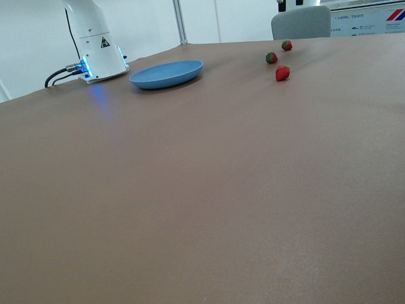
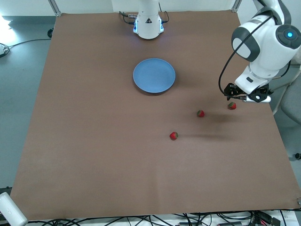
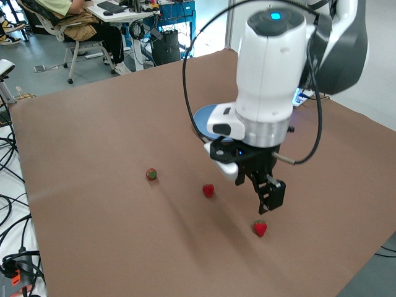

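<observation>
Three strawberries lie loose on the brown table (image 2: 141, 174): one (image 2: 173, 135) nearest the middle, another (image 2: 200, 113), and a third (image 2: 232, 106) near the right edge. A blue plate (image 2: 154, 75) lies empty toward the back. My black gripper (image 3: 267, 201) hangs from the white arm above the table, just beyond the strawberry (image 3: 260, 228) at the lower right of the right view. Whether its fingers are open or shut is unclear. In the top view the strawberries (image 1: 282, 73) show beyond the plate's right side.
My white robot base (image 2: 147, 26) with cables stands at the back edge. A white cylinder (image 2: 11, 210) pokes in at the front left, with cables along that edge. A grey chair (image 2: 294, 99) is beside the right edge. The table's front is otherwise clear.
</observation>
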